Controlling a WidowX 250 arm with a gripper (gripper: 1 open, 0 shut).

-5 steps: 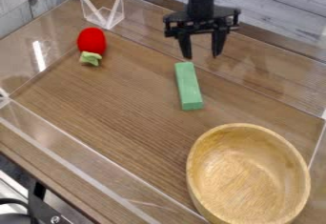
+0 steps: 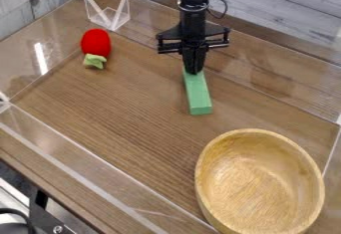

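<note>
A green rectangular block lies lengthwise on the wooden table, upper middle. The black gripper is over its far end, partly hiding it; the fingertips look close together, and whether anything is between them cannot be made out.
A wide tan bowl fills the near right. A red rounded object and a small green-and-pale piece sit at the upper left, near a white wire-like item. The middle and left of the table are otherwise clear.
The gripper has moved down and toward the near side onto the green block's far end, and its outline looks narrower. The block shows no clear movement.
</note>
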